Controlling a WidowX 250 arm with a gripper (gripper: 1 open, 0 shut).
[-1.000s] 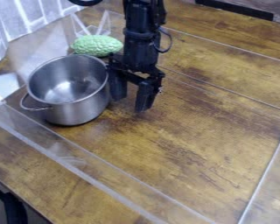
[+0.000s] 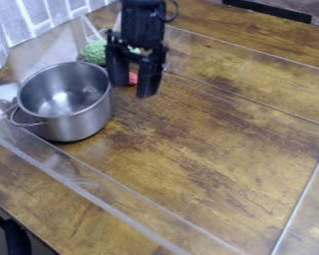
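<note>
My gripper (image 2: pixel 136 72) is above the table just right of a steel pot (image 2: pixel 63 100), its two dark, slightly blurred fingers spread apart, with nothing clearly visible held between them. The pot stands upright at the left, its handle toward the front left. Behind my gripper, a green bumpy object (image 2: pixel 95 51) lies at the back, and a small red object (image 2: pixel 131 79) shows partly behind the fingers.
The wooden table (image 2: pixel 215 149) is clear to the right and front. A white curtain (image 2: pixel 23 25) runs along the back left. A small white item (image 2: pixel 3 95) is left of the pot. A dark object sits at the bottom left corner.
My gripper has risen from near the table beside the pot's right side, uncovering some red behind it. The pot has shifted slightly left since a second ago.
</note>
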